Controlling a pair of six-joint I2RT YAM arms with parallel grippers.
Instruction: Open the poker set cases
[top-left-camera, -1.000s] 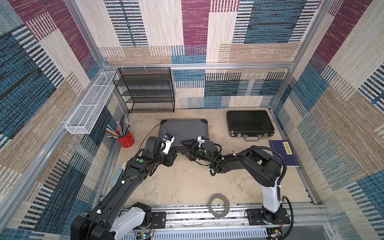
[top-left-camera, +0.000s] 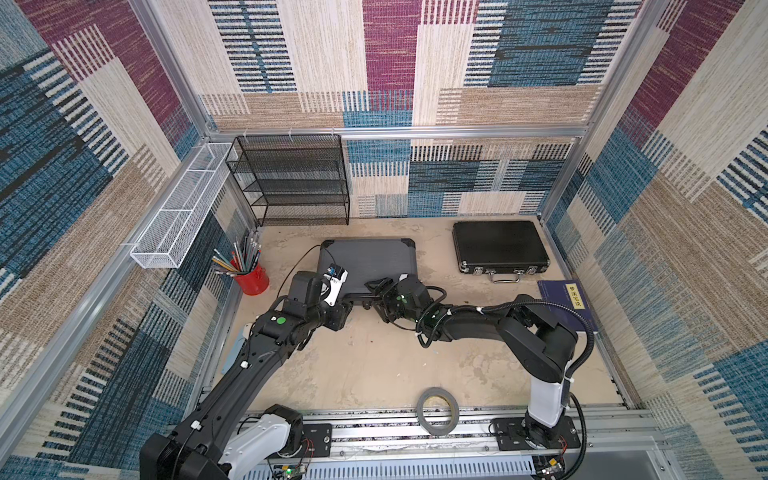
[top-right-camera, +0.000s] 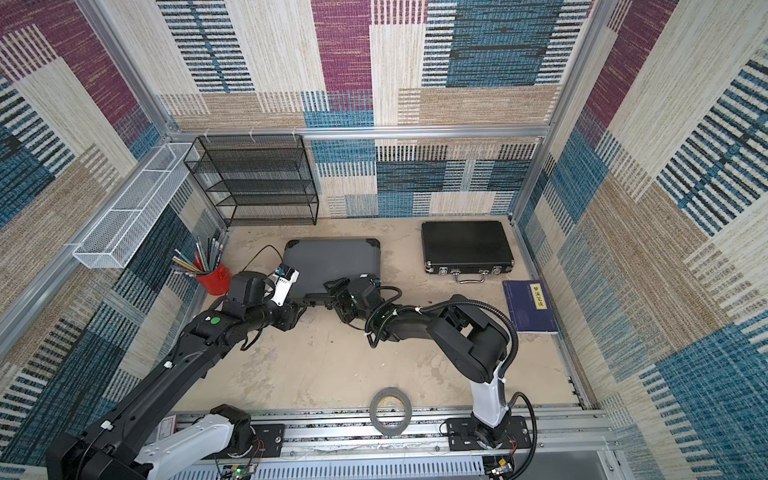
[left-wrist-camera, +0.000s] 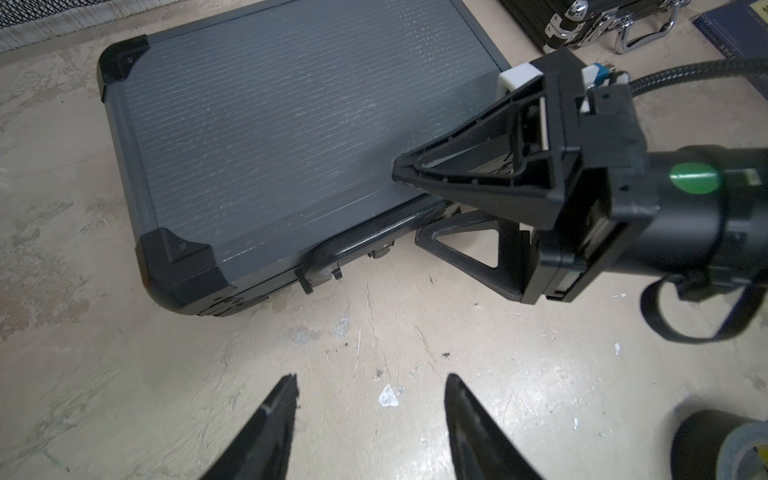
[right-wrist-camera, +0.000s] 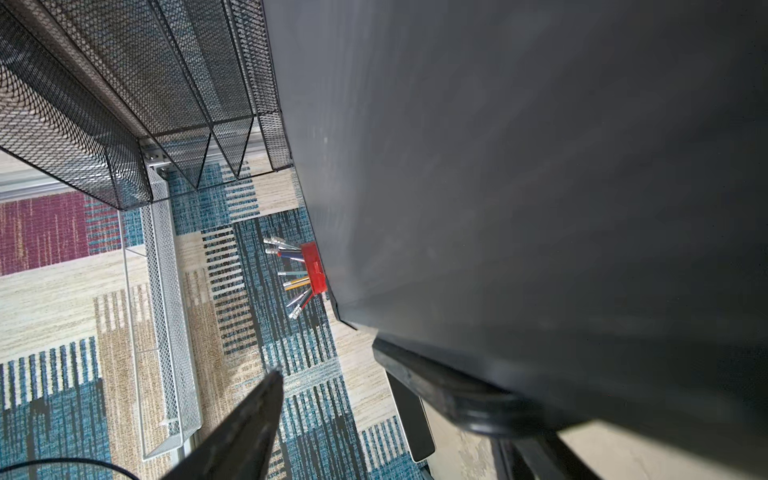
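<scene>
The grey case (left-wrist-camera: 304, 120) with black corners lies closed on the table, its black handle (left-wrist-camera: 360, 240) facing front. In the left wrist view my right gripper is open at the right end of that handle, one finger above the case's front edge and one below. The right wrist view has the case side (right-wrist-camera: 544, 200) filling most of it, with the handle close to one finger. My left gripper is open in front of the case, only bare table between its fingers. The black case (top-left-camera: 500, 246) with silver latches stands closed at the back right.
A dark blue book (top-left-camera: 568, 304) lies in front of the black case. The red pen cup (top-left-camera: 253, 280) stands left of the grey case, and a tape roll (top-left-camera: 437, 411) lies at the front edge. Bare table spreads across the middle front.
My right arm's elbow has shifted to the right, and its gripper has moved slightly the same way along the grey case's front. The left arm has barely moved. Both cases stay closed.
</scene>
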